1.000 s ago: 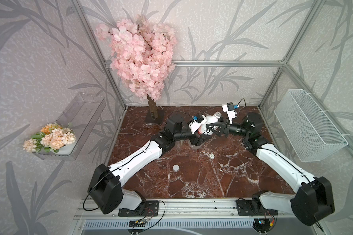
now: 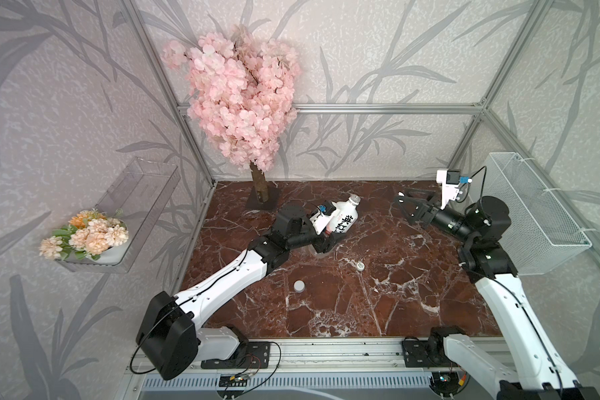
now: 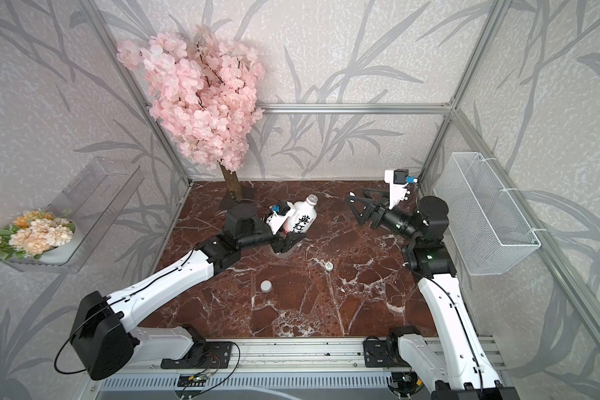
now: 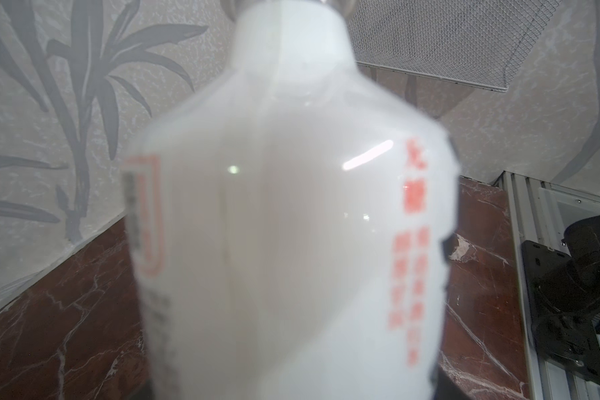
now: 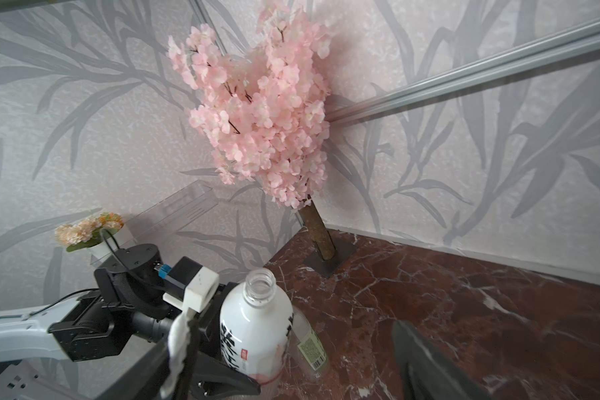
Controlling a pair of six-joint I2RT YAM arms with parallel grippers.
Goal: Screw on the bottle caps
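Note:
A white bottle (image 2: 343, 216) with dark lettering is held above the table, tilted, with my left gripper (image 2: 331, 238) shut around its body. Its open mouth (image 5: 260, 285) shows without a cap in the right wrist view. White plastic fills most of the left wrist view. To the right, well apart from the bottle, my right gripper (image 2: 406, 208) stands open and empty. A white cap (image 2: 299, 286) lies on the table toward the front left, and a smaller cap (image 2: 360, 266) lies nearer the middle. Behind the white bottle, a clear bottle (image 5: 312, 350) with a pale label is partly hidden.
At the back left stands a pink blossom tree (image 2: 246, 100). A white wire basket (image 2: 533, 213) hangs on the right wall, close to the right arm. A clear shelf (image 2: 140, 200) holds flowers at left. The table's right half is mostly bare.
My right gripper was at the white bottle and has withdrawn to the right, now clear of it. The left gripper and bottle have shifted slightly left. Both caps on the table are unmoved.

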